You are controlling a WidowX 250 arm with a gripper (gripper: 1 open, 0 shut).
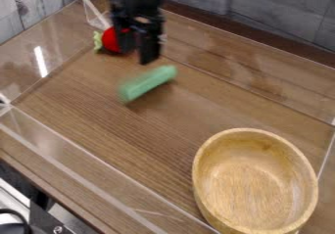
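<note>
A green object [149, 83] lies blurred on the wooden table [105, 140], a little right of the centre-left area. My black gripper [135, 45] is above it and a little behind, blurred by motion. By its look it stands open, with the green object below it and apart from it. A red round object [112, 40] sits at the back, partly behind the gripper.
A large yellow bowl [256, 184] takes up the front right. The middle and back right of the table are clear.
</note>
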